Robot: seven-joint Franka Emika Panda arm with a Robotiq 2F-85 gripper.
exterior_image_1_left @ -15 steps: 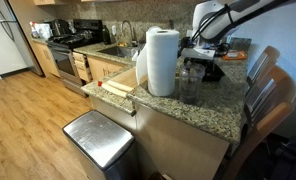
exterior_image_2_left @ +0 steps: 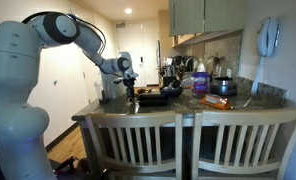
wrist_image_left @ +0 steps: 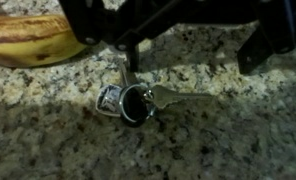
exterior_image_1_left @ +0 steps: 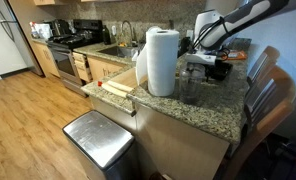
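Note:
A bunch of keys on a ring [wrist_image_left: 138, 102] lies on the speckled granite counter [wrist_image_left: 218, 150] in the wrist view. A silver key [wrist_image_left: 178, 97] points right, and a dark round piece sits on the ring. Just beyond the keys, at the top of that view, my gripper has its dark fingers spread wide apart. Nothing shows held between them. In exterior view 2 the gripper [exterior_image_2_left: 129, 98] hangs low over the counter, too small there to make out its fingers.
A yellow banana with brown marks [wrist_image_left: 33, 42] lies left of the keys. Paper towels [exterior_image_1_left: 162, 62] stand near the counter's corner. A black tray [exterior_image_2_left: 153, 98] and a purple-labelled jug [exterior_image_2_left: 199, 82] share the counter, with chairs [exterior_image_2_left: 138, 140] along its side.
In exterior view 1 the arm's wrist has shifted a little and come lower over the counter. The surrounding kitchen looks unchanged.

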